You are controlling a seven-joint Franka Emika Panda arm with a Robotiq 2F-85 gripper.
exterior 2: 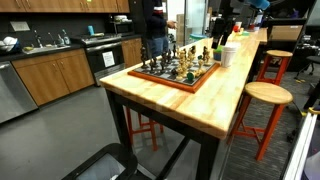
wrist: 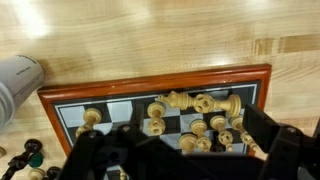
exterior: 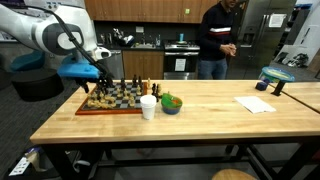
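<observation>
The chessboard point(exterior: 118, 98) with its red-brown border lies at the left end of the wooden table, crowded with light and dark pieces. In the wrist view, a light-coloured chess piece point(wrist: 208, 102) lies on its side along the board's edge, with several upright light pieces beside it. My gripper hangs over that edge of the board, its dark fingers point(wrist: 122, 146) spread wide apart. Nothing shows gripped between them; the pieces seen in the gap stand on the board below. Exterior view 1 shows the arm's blue-banded wrist point(exterior: 80, 70) above the board's left side.
A white cup point(exterior: 148, 106) stands close to the board, with a bowl point(exterior: 171, 104) holding something green beside it. Paper point(exterior: 255, 104) lies farther right, and much of the table there is clear. A person point(exterior: 214, 45) stands behind the table.
</observation>
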